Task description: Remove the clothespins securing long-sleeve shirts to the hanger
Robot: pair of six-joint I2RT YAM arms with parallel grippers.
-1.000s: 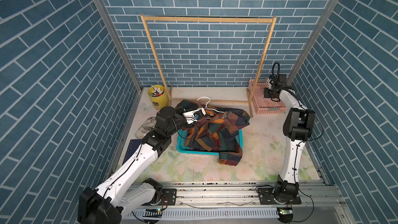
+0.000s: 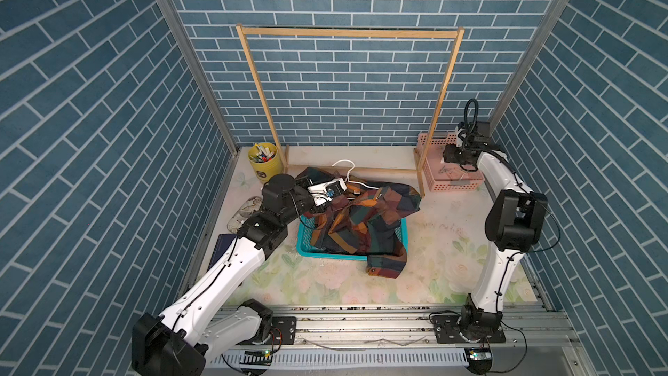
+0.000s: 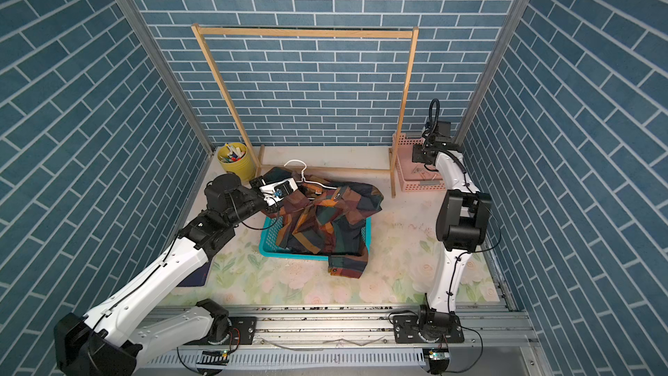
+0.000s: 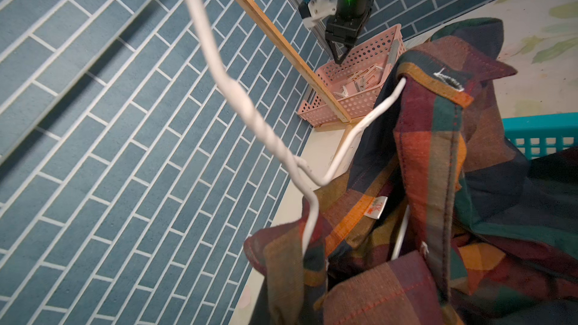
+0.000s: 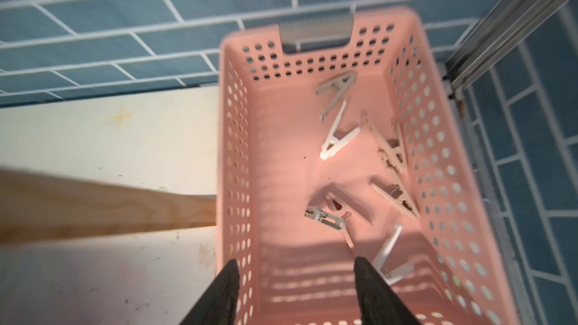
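A plaid long sleeve shirt (image 2: 355, 222) lies heaped in and over the turquoise basket (image 3: 264, 243), with a white wire hanger (image 4: 361, 126) inside its collar. My left gripper (image 2: 320, 195) is at the shirt's upper left; in the top views it seems shut on the shirt, though its fingertips are hidden. My right gripper hangs open over the pink basket (image 5: 283, 114), nothing between its fingers. Loose clothespins (image 5: 337, 144) lie on that basket's floor.
A wooden rack (image 2: 348, 32) stands at the back, one post beside the pink basket. A yellow bucket (image 2: 264, 167) holding pens is at the back left. The table (image 2: 452, 250) is clear at the front right.
Over the pink basket, my right gripper has shifted right and up, its arm leaning further right. The left arm has risen very slightly; the shirt looks almost unchanged.
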